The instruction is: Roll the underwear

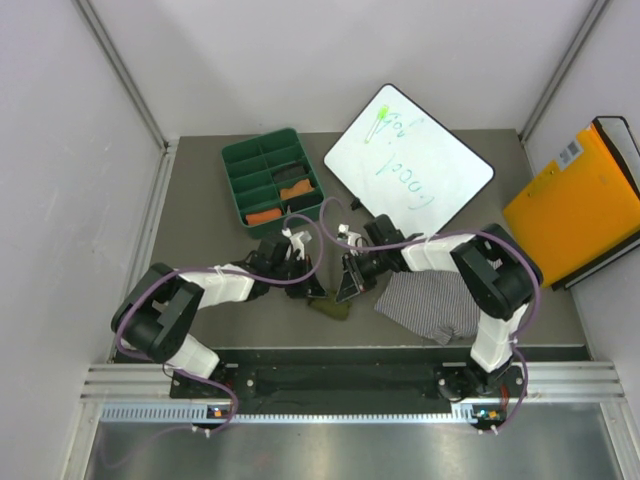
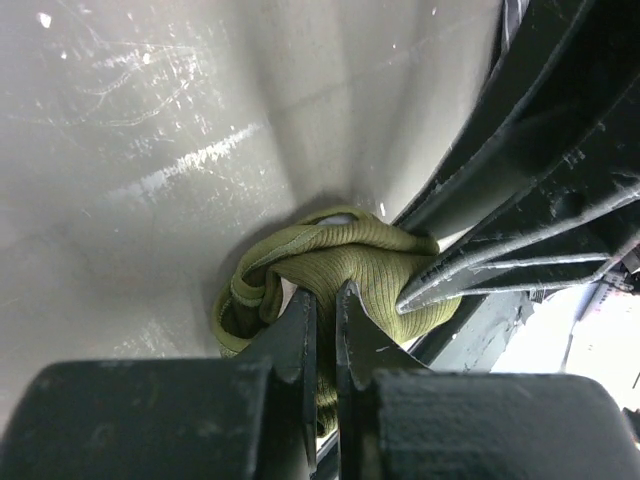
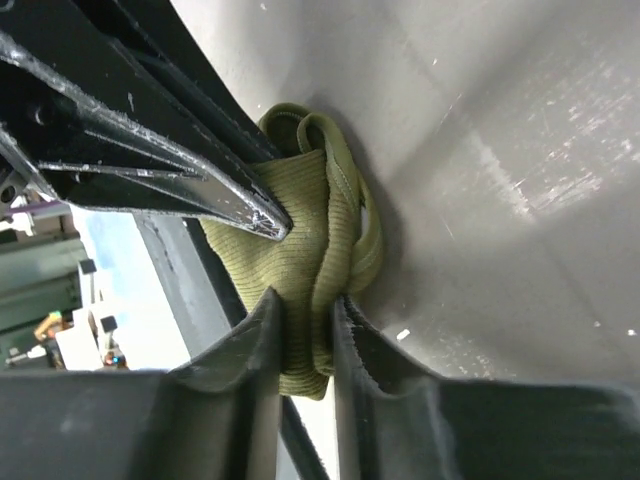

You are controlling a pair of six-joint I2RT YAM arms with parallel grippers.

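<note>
The olive-green underwear [image 1: 330, 309] is a small folded bundle on the grey table, near its front edge. My left gripper is shut on the bundle's left end, with ribbed cloth pinched between its fingers. At the opposite end, my right gripper stands part open, its fingers on either side of the underwear [image 3: 300, 215]; whether both press on the cloth is hard to tell. In the left wrist view, folded layers of the underwear [image 2: 350, 265] show beside the right gripper's dark fingers [image 2: 500, 245]. The bundle's underside is hidden.
Behind the left arm stands a green divided box [image 1: 250, 152] holding several rolled cloths. A whiteboard [image 1: 410, 160] leans at the back, and a striped cloth [image 1: 430, 303] lies beneath the right arm. The table's left side is otherwise clear.
</note>
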